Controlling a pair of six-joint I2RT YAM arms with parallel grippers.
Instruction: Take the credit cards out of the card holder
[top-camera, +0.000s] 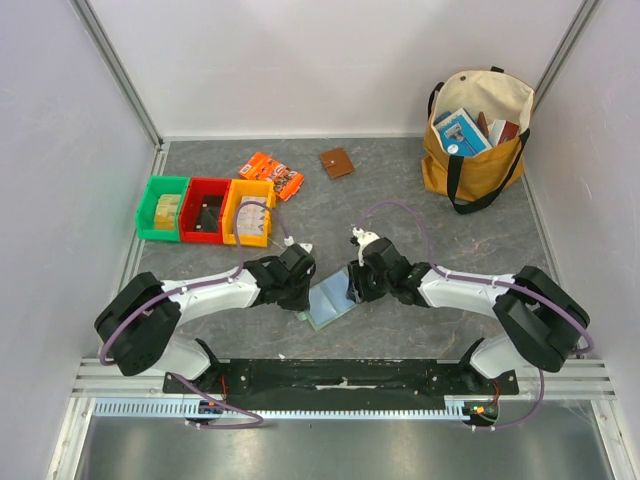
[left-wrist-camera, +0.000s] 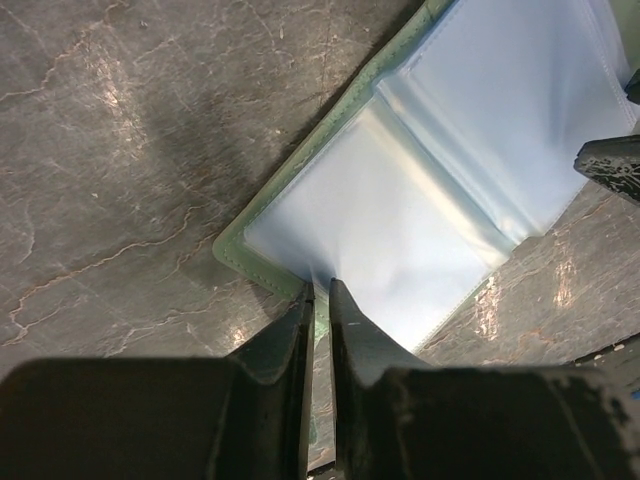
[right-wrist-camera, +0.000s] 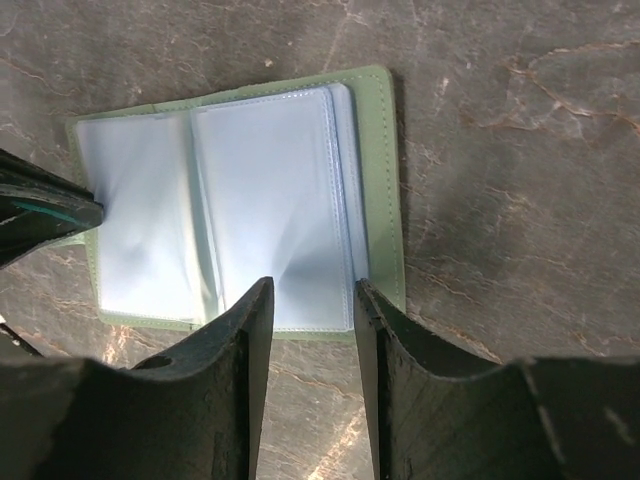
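Observation:
The card holder (top-camera: 333, 300) lies spread on the table between both arms, pale green outside with whitish-blue pockets inside. In the left wrist view, its pocket panel (left-wrist-camera: 400, 220) fills the middle, and my left gripper is at the holder's lower corner, its fingers a narrow gap apart with the green border showing between them. My right gripper stands open over the lower edge of the other panel (right-wrist-camera: 275, 200), fingertips apart. A second pale layer (right-wrist-camera: 347, 170) shows along that panel's side. No separate card can be made out.
Green, red and yellow bins (top-camera: 163, 208) stand at the back left beside an orange packet (top-camera: 272, 174). A brown wallet (top-camera: 337, 162) lies at the back. A mustard bag (top-camera: 476, 140) occupies the back right. Bare table lies around the holder.

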